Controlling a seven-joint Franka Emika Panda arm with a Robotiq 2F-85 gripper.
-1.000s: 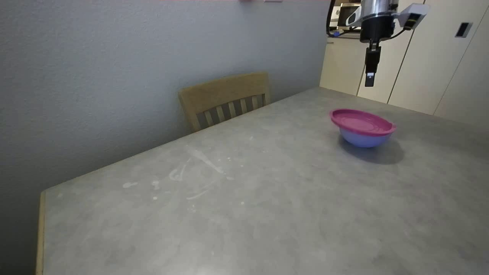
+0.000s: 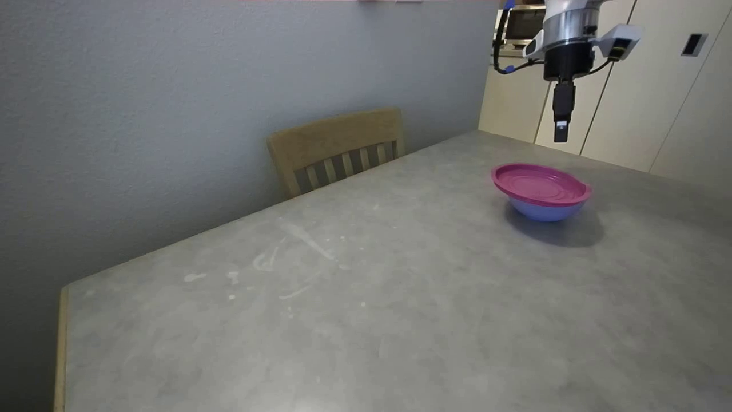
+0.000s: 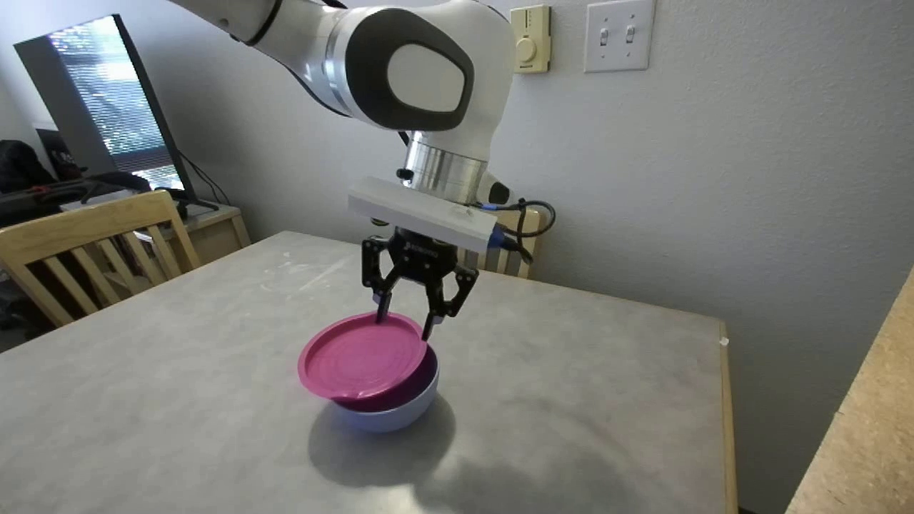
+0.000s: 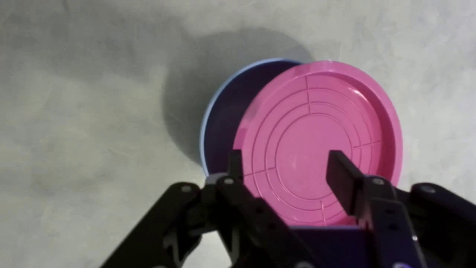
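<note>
A round pink lid lies tilted and off-centre on a blue bowl. In the wrist view the lid leaves a crescent of the bowl's dark inside uncovered on the left. Above them, pointing down, hangs my gripper, clear of the lid in exterior view 1. Its two black fingertips stand apart with nothing held between them. In exterior view 2 the gripper overlaps the lid's far edge. From the wrist, the gripper spans part of the lid below it.
The grey table is bare around the bowl, with a few whitish marks. One wooden chair stands by the wall; another chair is at the table's left side in exterior view 2.
In exterior view 1 my gripper has come down a little and slightly to the right. The lid sits very slightly further left on the bowl; the bowl looks unmoved.
</note>
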